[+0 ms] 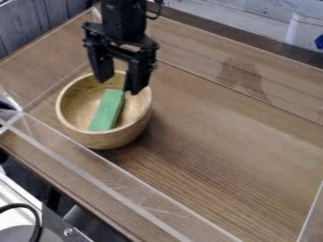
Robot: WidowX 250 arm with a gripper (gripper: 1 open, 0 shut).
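A round tan bowl (127,129) sits on the left part of the wooden table, with a green rectangular block (108,110) lying inside it. My black gripper (120,74) hangs over the back of the bowl, its fingers apart and nothing seen between them, a little behind the block. The bowl's back rim is partly hidden by the gripper.
The wooden table (228,142) is bare across the middle and right. Clear plastic edging runs along the lower left, where a dark cable shows at the corner. A small blue item is at the far right edge.
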